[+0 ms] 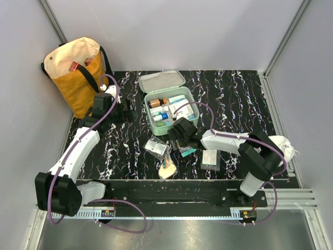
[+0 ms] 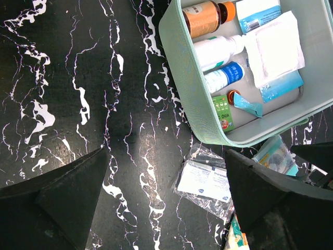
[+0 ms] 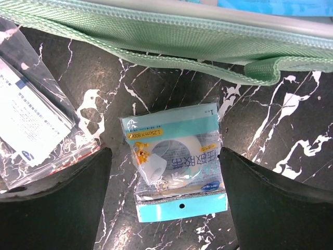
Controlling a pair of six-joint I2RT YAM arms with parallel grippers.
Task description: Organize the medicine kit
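The mint-green medicine case (image 1: 152,123) stands open, holding bottles, packets and a white pad (image 2: 273,47). My right gripper is open just outside its front edge, over a small clear pouch (image 3: 179,161) with turquoise ends, which lies flat on the table. A clear bag of white papers (image 2: 203,179) lies left of that pouch. My left gripper stands open and empty over the table left of the case. A bag with a pale round item (image 1: 166,170) and a flat packet (image 1: 210,158) lie nearer the front.
A yellow tote bag (image 1: 78,94) leans at the back left, and a white cloth bag (image 1: 283,146) sits at the right edge. The dark marble table (image 1: 234,94) is clear at the back right.
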